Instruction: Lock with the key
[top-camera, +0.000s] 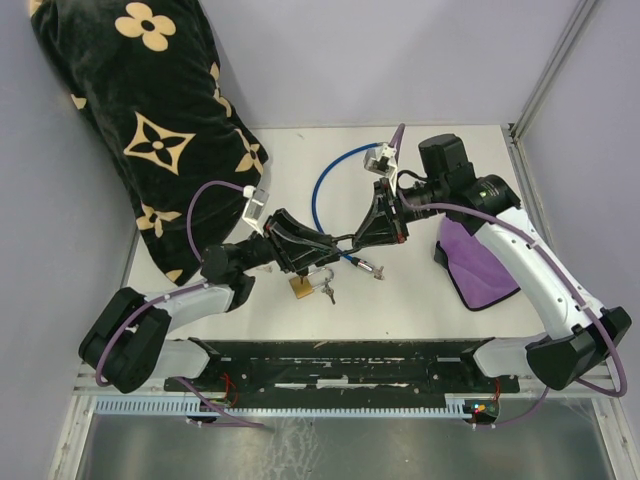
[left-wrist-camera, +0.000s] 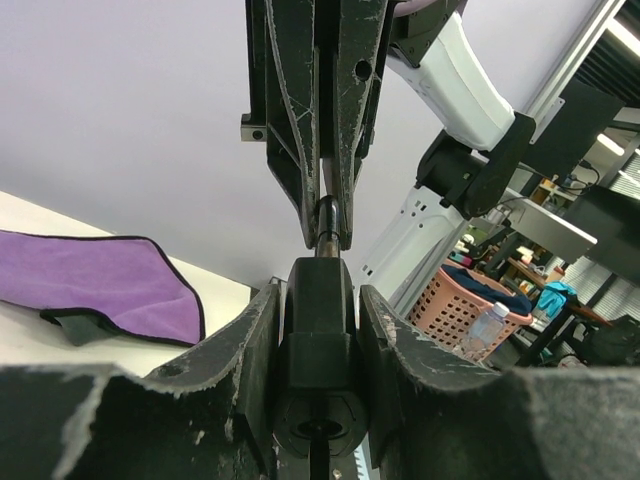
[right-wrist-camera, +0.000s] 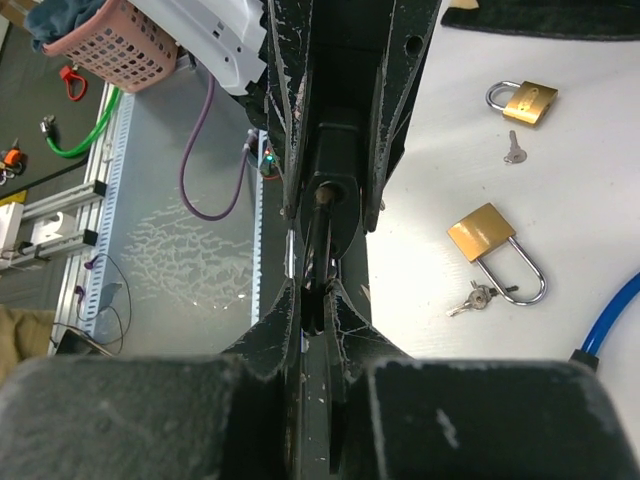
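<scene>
Over the table my two grippers meet at a black padlock (left-wrist-camera: 318, 310) with a metal shackle (left-wrist-camera: 328, 225). My left gripper (top-camera: 325, 250) is around the padlock's body, fingers close at its sides. My right gripper (top-camera: 360, 237) is shut on the shackle, seen in both wrist views. Below, a brass padlock (right-wrist-camera: 478, 232) with a long shackle lies by keys (right-wrist-camera: 477, 299); a smaller brass padlock (right-wrist-camera: 530, 103) and a loose key (right-wrist-camera: 515, 151) lie farther along the white table.
A blue hose (top-camera: 322, 180) curves across the table (top-camera: 400, 300). A purple cloth (top-camera: 475, 265) lies at the right, a dark patterned cushion (top-camera: 150, 120) at the left.
</scene>
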